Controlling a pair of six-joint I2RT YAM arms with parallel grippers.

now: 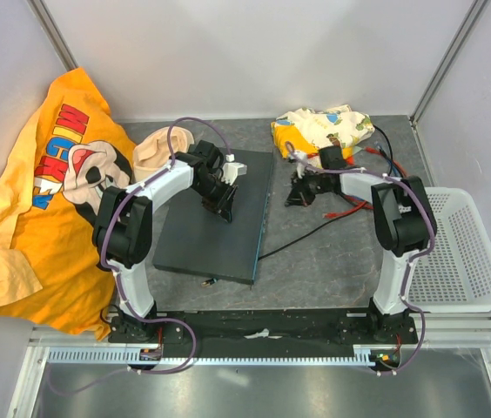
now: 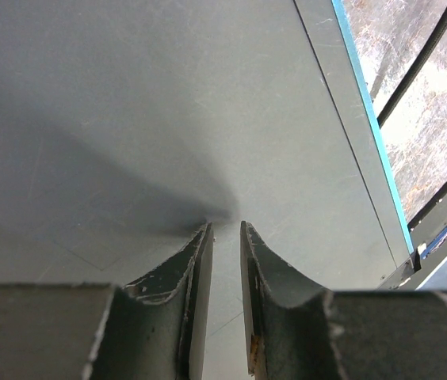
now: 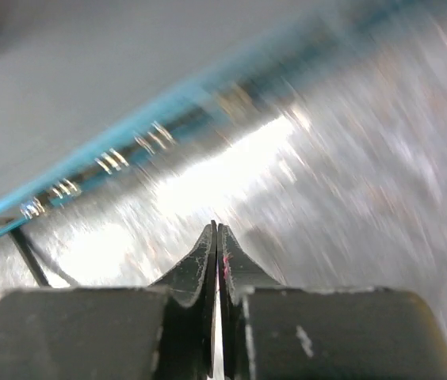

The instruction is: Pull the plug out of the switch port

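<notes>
The dark grey switch (image 1: 206,239) lies flat in the middle left, its blue-edged port side (image 3: 89,166) facing right. My left gripper (image 1: 228,213) is over its top; in the left wrist view its fingertips (image 2: 227,231) are slightly apart, holding nothing visible. My right gripper (image 1: 298,198) is to the right of the switch, above the floor; in the right wrist view its fingertips (image 3: 217,229) are closed together, with a sliver of pink and white between the fingers and no plug clearly visible. A black cable (image 1: 302,237) runs from near the switch's lower right to the right.
An orange cloth (image 1: 36,226) covers the left, a beige bag (image 1: 154,148) and a patterned cloth (image 1: 324,126) are at the back. A white perforated basket (image 1: 454,252) stands right. Red cables lie at back right. The floor right of the switch is fairly clear.
</notes>
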